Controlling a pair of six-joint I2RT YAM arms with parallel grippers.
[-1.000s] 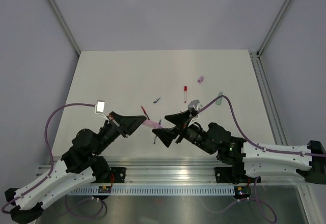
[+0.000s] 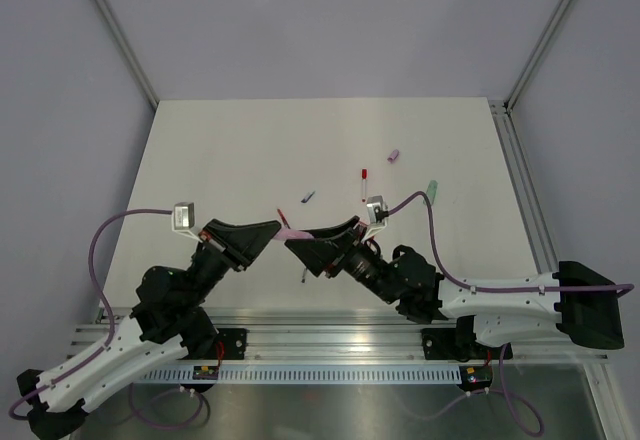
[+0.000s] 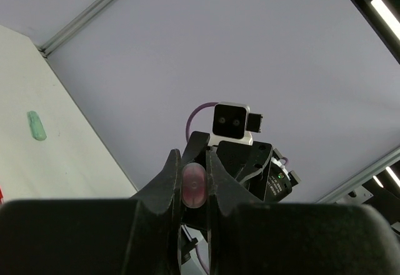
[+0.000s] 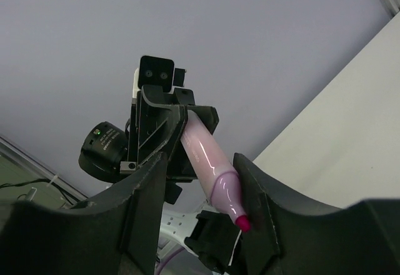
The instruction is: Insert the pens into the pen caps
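Observation:
A pink pen spans the two grippers above the middle of the table. My left gripper is shut on it; in the left wrist view its rounded pink end shows between the fingers. My right gripper surrounds the other end. In the right wrist view the pen's pale barrel runs to a darker pink tip between the right fingers, which look part open; whether they touch it I cannot tell.
On the white table lie a red-capped pen, a purple cap, a green cap, a small blue piece and two other pieces near the grippers. The back left is clear.
My right gripper has moved up and left over the pen's end, and its fingers look closer together. My left gripper has risen slightly, with the pen more level.

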